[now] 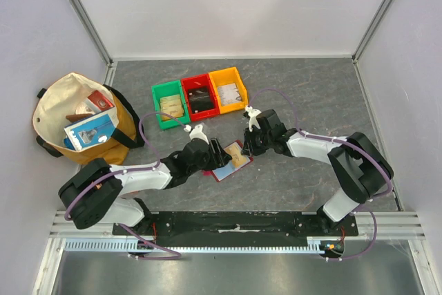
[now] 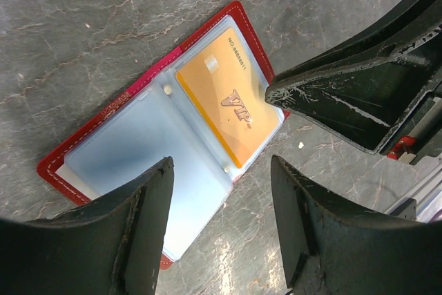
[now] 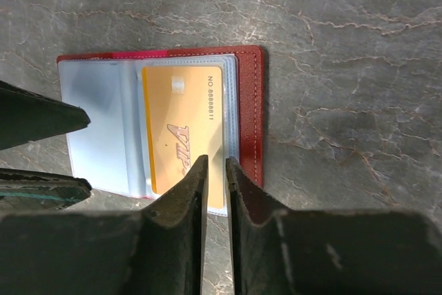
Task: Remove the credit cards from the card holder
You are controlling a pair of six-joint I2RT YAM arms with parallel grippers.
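Note:
The dark red card holder (image 2: 157, 72) lies open on the grey table, with pale bluish plastic sleeves (image 2: 141, 160) inside. A gold VIP card (image 3: 183, 126) is face up in the sleeve on one side. My left gripper stands open over the bluish sleeve side, nothing between its fingers. Above the outer edge of the gold card is my right gripper, its fingertips parted by a narrow gap with no object visible in it. In the left wrist view a right finger (image 2: 324, 91) overlaps the card's edge; contact cannot be told.
Green (image 1: 161, 90), red (image 1: 199, 79) and yellow (image 1: 224, 76) bins stand behind the holder, each with contents. A tan bag (image 1: 114, 141) of boxes is at the left. Bare table (image 1: 311, 94) extends to the right.

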